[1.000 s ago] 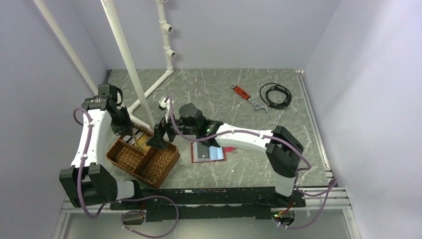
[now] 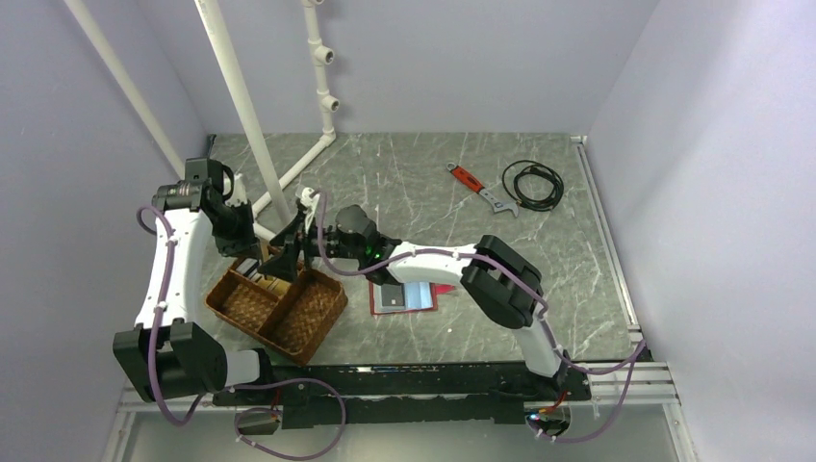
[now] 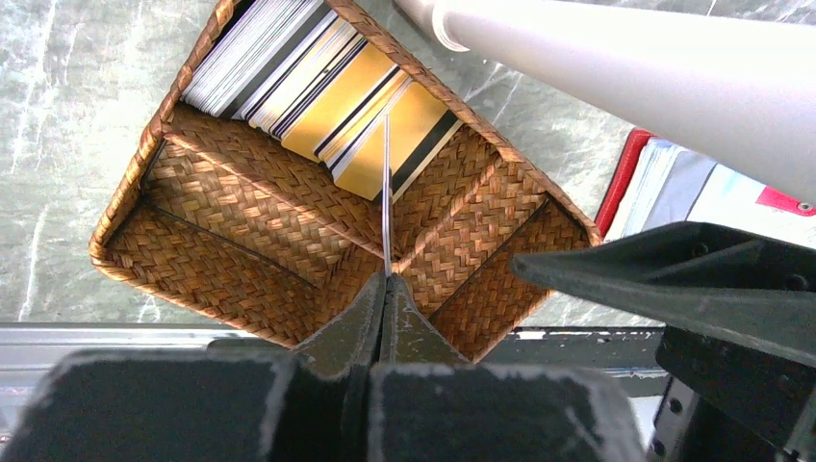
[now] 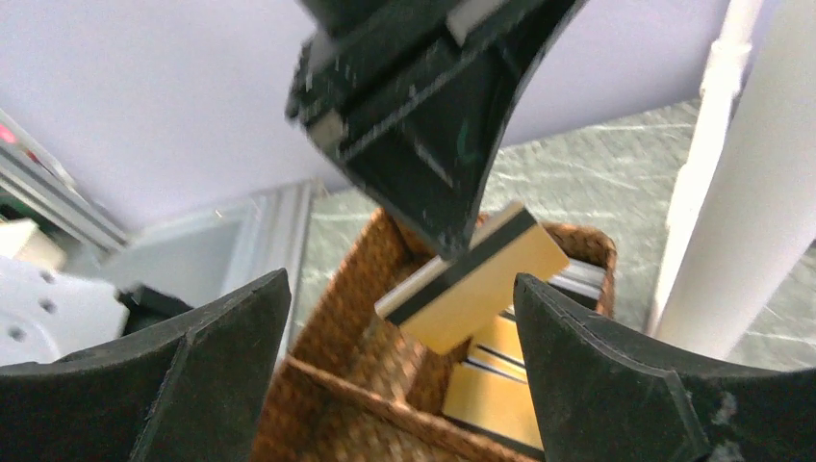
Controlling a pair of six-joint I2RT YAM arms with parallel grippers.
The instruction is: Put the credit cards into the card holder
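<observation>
In the left wrist view my left gripper is shut on a thin card [image 3: 387, 207], seen edge-on above the woven basket [image 3: 457, 106]. The right wrist view shows this card [image 4: 500, 284] tilted, its face cream with a dark stripe. My right gripper stands open, its fingers [image 4: 207, 361] reaching toward the card from either side, with no grip on it. More cards [image 3: 361, 91] lie packed in the basket's upper compartment. The red-edged card holder [image 2: 372, 300] lies open on the table, partly under the right arm, with cards inside.
A white pipe [image 3: 635, 72] rises close beside the basket and both grippers. An adjustable wrench [image 2: 471, 180] and a coiled black cable [image 2: 556, 192] lie at the back right. The front right side of the table is clear.
About a second ago the right gripper was farther right; now it has moved left toward the card. The left arm has shifted only slightly.
</observation>
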